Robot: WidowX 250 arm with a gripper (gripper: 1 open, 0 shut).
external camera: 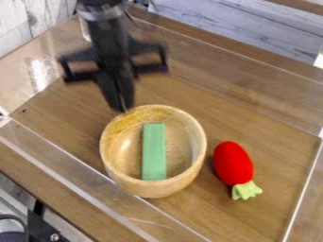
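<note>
A wooden bowl (pixel 121 161) stands in the lower middle of the camera view, with a green block (pixel 154 151) lying inside it. My black gripper (pixel 119 93), heavily blurred, is above and behind the bowl at the upper left, clear of the block. It is shut, and nothing shows between its fingers. A red vegetable toy (pixel 232 163) with a pale green top lies on the table just right of the bowl.
The wooden table (pixel 246 95) is clear behind the bowl. A clear plastic edge runs along the left and front, and a whitish panelled wall stands at the back.
</note>
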